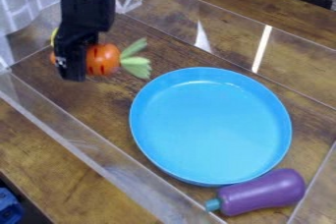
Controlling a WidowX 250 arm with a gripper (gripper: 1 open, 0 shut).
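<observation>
The black gripper [82,56] is at the upper left of the camera view, shut on an orange carrot toy [102,59] with pale green leaves pointing right. It holds the carrot low over the wooden surface, left of and above a large blue plate [210,128]. Whether the carrot touches the surface, I cannot tell. A yellow object [54,35] is mostly hidden behind the gripper.
A purple eggplant toy [262,192] lies at the lower right, below the plate. Clear plastic walls edge the area. A blue object [7,208] sits at the lower left corner. Bare wood lies left of the plate.
</observation>
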